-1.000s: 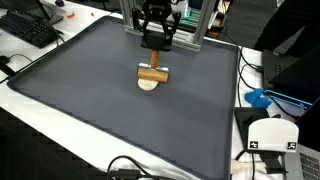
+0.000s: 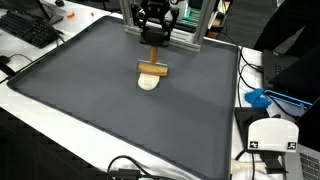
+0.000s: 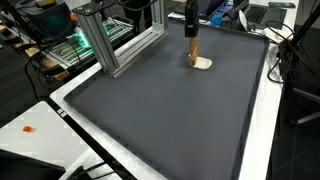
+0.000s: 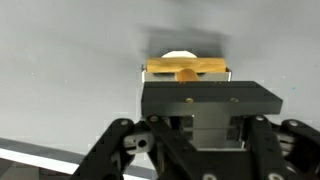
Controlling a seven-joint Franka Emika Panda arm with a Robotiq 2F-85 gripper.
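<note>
A wooden tool [image 2: 152, 69] with an upright handle and a crosswise cylinder at its lower end hangs from my gripper [image 2: 155, 42], which is shut on the handle. In the wrist view the cylinder [image 4: 205, 65] lies just beyond the dark fingers, with a light metallic edge [image 4: 150, 76] at its side. Right beside the tool's lower end, a white rounded piece [image 2: 148, 82] rests on the grey mat; exterior view 2 also shows this pale piece [image 3: 202, 63]. Whether the cylinder touches the mat or the white piece, I cannot tell.
The grey mat [image 2: 125, 115] is bare in front of the tool. A silver metal frame [image 2: 202, 22] stands behind the arm. A keyboard [image 2: 28, 30] sits at the far left, and a blue object [image 2: 257, 98] with a white device [image 2: 272, 134] lies at the right.
Over the last second the wooden tool has shifted slightly away from the camera in exterior view 1, and more of the white piece shows. Little differs from a second ago.
</note>
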